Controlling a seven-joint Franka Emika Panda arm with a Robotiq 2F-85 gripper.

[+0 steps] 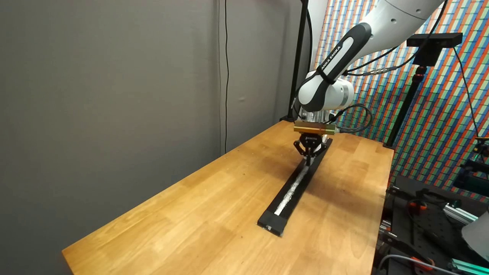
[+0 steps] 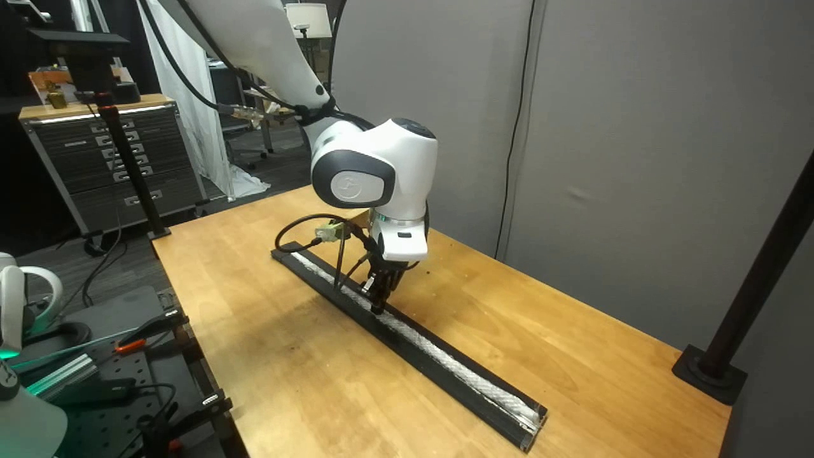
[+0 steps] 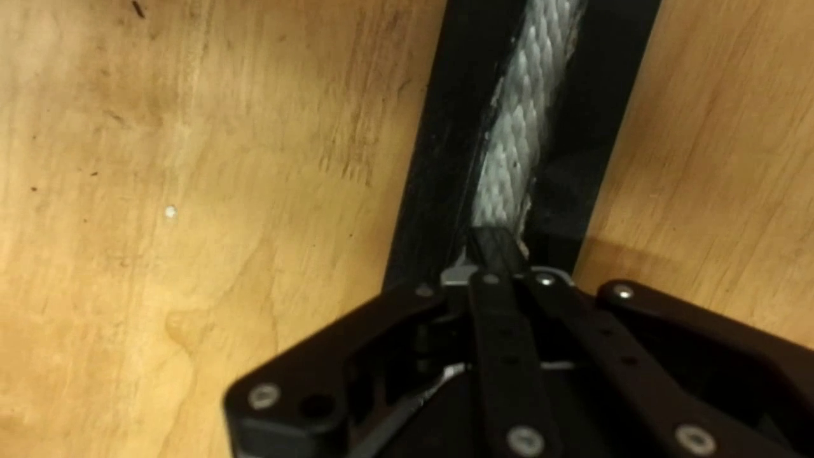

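A long black channel [image 1: 272,226] lies on the wooden table, with a white braided rope [image 1: 291,190] running along its middle slot. In the wrist view the rope [image 3: 509,152] shows between the two dark sides of the channel [image 3: 439,168]. My gripper is shut and points down, its fingertips at the rope in the slot. Nothing shows between the fingers. In exterior view 2 the gripper [image 2: 377,308] is over the channel's middle stretch, apparently touching the rope [image 2: 448,362]; the fingertips hide the exact contact.
The wooden table [image 1: 183,220] is clear on both sides of the channel. A grey wall panel [image 1: 137,91] borders its far side. A black stand [image 2: 710,370] is fixed at one table corner, and another post [image 2: 130,160] stands at the opposite end.
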